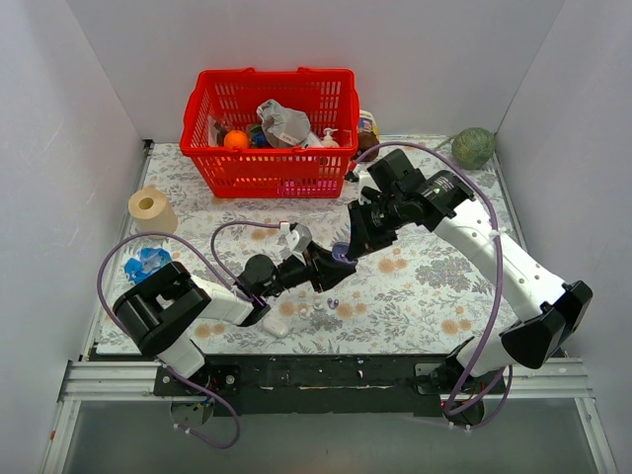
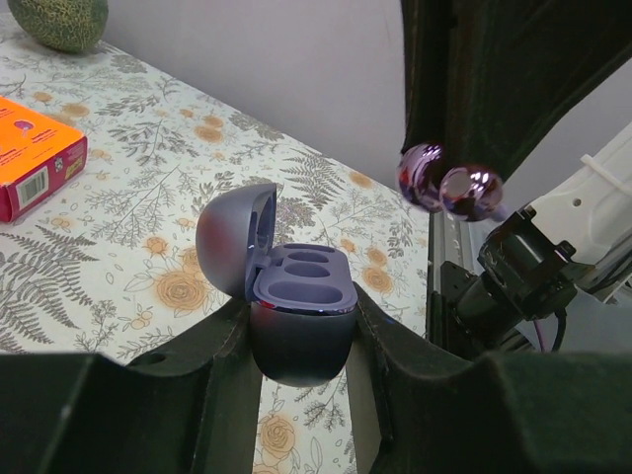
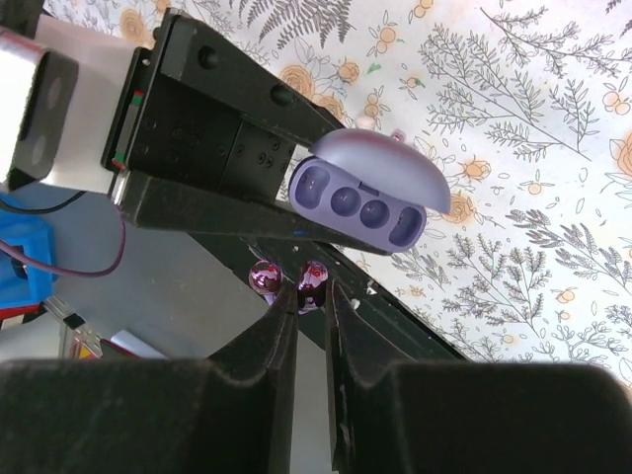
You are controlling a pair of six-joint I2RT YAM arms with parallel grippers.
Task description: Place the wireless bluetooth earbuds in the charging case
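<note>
My left gripper (image 1: 329, 267) is shut on the lavender charging case (image 2: 306, 281), holding it above the table. In the left wrist view its lid (image 2: 232, 242) stands raised. The right wrist view shows several hollows in the case (image 3: 360, 202), with no earbud visible in them. A shiny purple earbud (image 3: 312, 279) is pinched between the fingertips of my right gripper, which is shut. The earbud is apart from the case, hanging above and to the right of it in the left wrist view. Small purple pieces (image 1: 333, 303) lie on the table in the top view.
A red basket (image 1: 267, 178) full of items stands at the back. A paper roll (image 1: 152, 210) and a blue crumpled item (image 1: 147, 264) are at the left. A green melon (image 1: 473, 148) sits back right. The patterned table's right half is mostly clear.
</note>
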